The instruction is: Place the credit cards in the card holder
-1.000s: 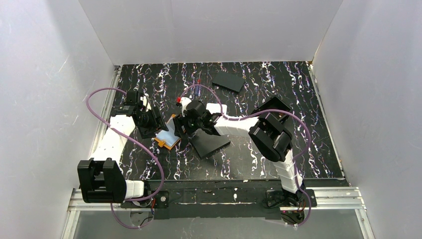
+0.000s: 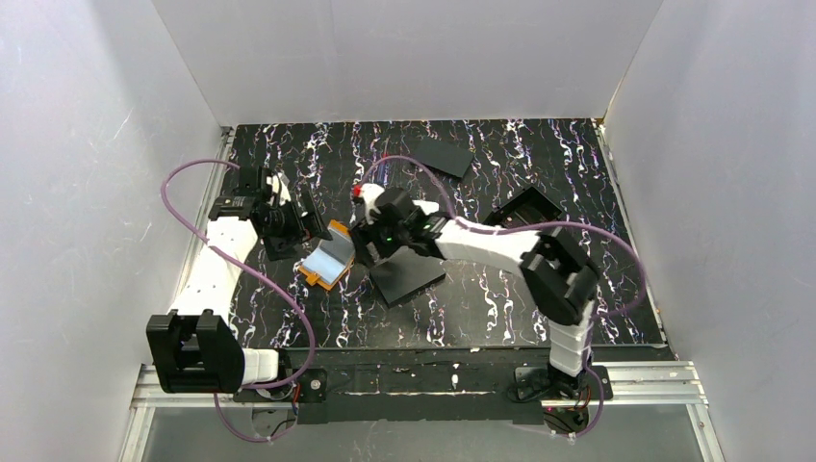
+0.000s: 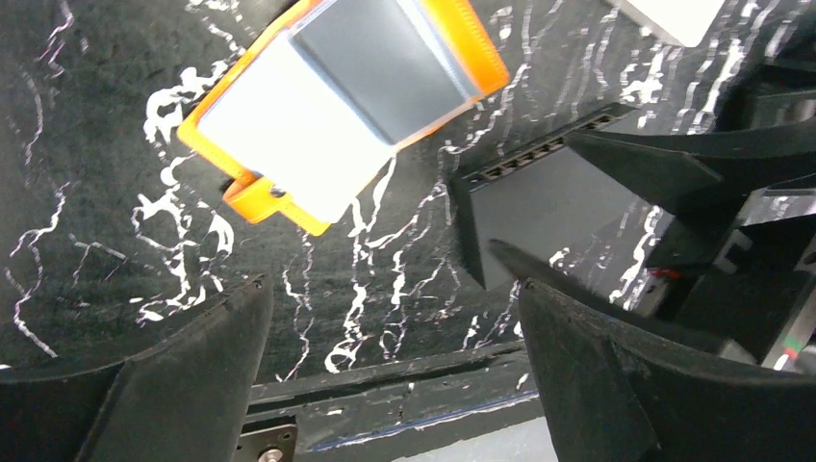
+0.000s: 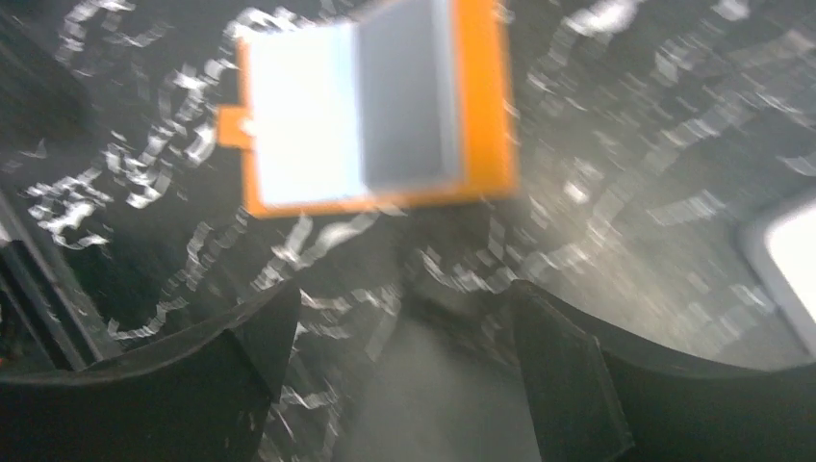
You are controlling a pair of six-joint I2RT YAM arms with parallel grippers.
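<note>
The orange card holder (image 2: 328, 261) lies spread open between my two grippers in the top view, a pale panel on its left and a grey panel on its right. In the left wrist view its grey panel (image 3: 383, 67) is plain to see, and no card can be told apart inside. My left gripper (image 2: 300, 236) hangs beside the holder's left side, open and empty. Just off its right edge is my right gripper (image 2: 364, 247), open too, with nothing between its fingers. A white box-like object (image 4: 797, 260) shows at the right wrist view's edge.
A flat dark box (image 2: 409, 279) lies right of the holder. Farther back is a dark slab (image 2: 443, 158); at the right stands an open black box (image 2: 532, 207). The tabletop's front right is largely clear.
My right gripper has drawn back to the right from the holder, its arm swinging right too. The holder's grey panel now shows on its right side. My left gripper has risen a little.
</note>
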